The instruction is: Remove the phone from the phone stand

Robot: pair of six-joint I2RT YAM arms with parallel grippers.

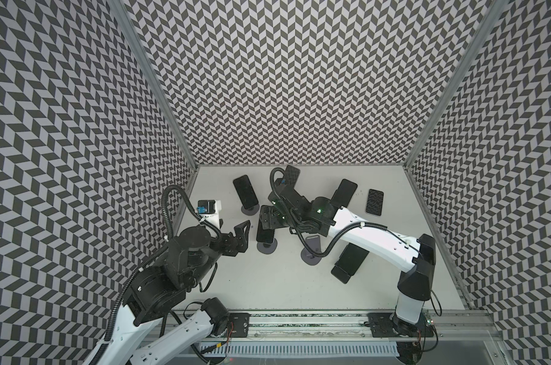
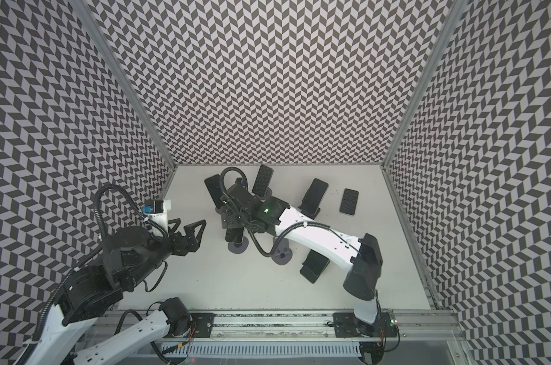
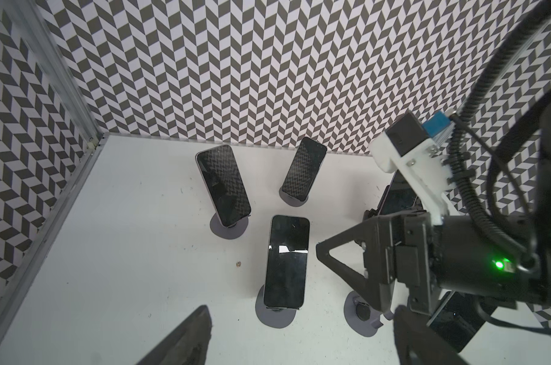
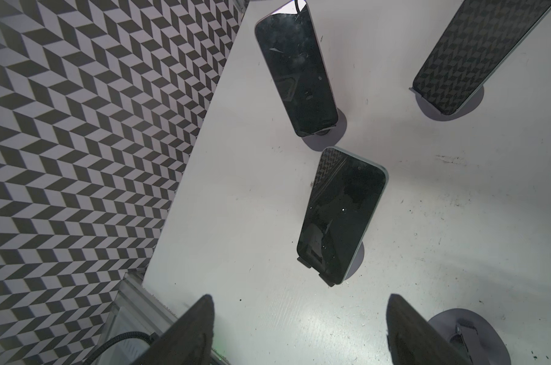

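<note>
My right gripper hangs over the middle of the table, near a phone [image 3: 286, 261] that rests tilted on a round stand [image 3: 269, 319]. In the right wrist view that phone [image 4: 342, 213] lies below the spread fingertips, with nothing held. My left gripper [image 1: 239, 234] stands open at the left, empty. Other phones on stands are at the back: one at left [image 1: 245, 191], one in the middle [image 3: 302, 167], one at right [image 2: 315, 194].
An empty stand [image 2: 281, 255] is at the centre, another phone on a holder [image 1: 351, 261] at front right, and a loose phone [image 1: 374, 202] at back right. The front left of the table is clear.
</note>
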